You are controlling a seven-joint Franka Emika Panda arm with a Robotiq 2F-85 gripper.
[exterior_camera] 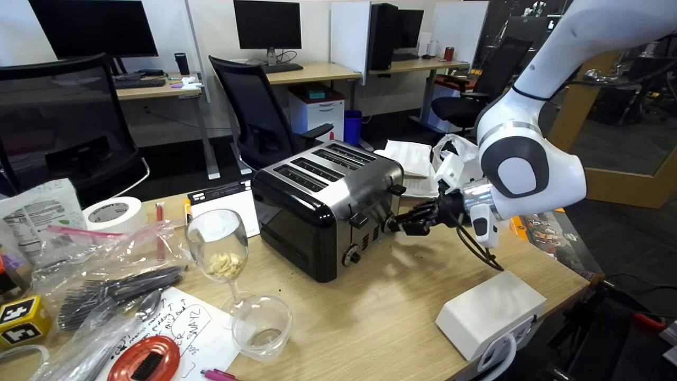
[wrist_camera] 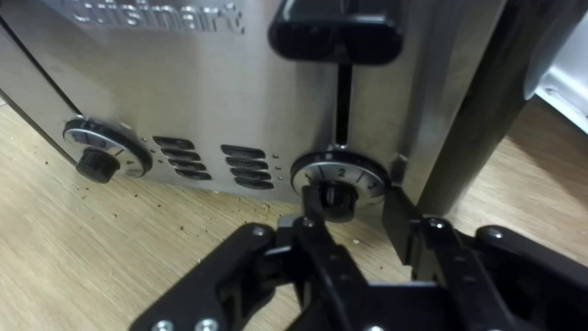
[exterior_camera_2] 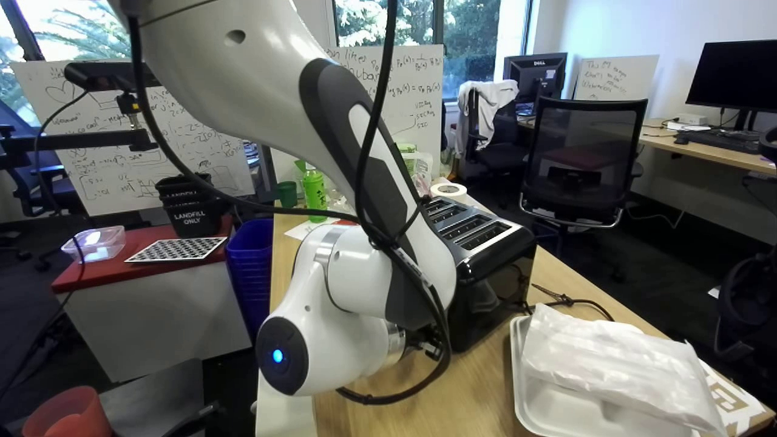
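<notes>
The silver and black four-slot toaster point(exterior_camera: 336, 203) stands on the table, its control side towards my arm. In the wrist view, the right-hand dial point(wrist_camera: 370, 185) has a black knob point(wrist_camera: 339, 202) sitting between my fingers. My gripper is shut on this knob, below the black lever point(wrist_camera: 336, 33). The left finger overlaps the knob's left edge; whether the right finger touches it is hard to make out. A second dial point(wrist_camera: 104, 149) sits free at the left. In exterior view 2, my arm hides the gripper and the dials.
A wine glass point(exterior_camera: 219, 247) and a clear cup point(exterior_camera: 261, 327) stand left of the toaster's front. A white box point(exterior_camera: 488, 311) lies at the table's near right edge. Behind the toaster is a white tray point(exterior_camera_2: 524, 393). Bare table lies between cup and box.
</notes>
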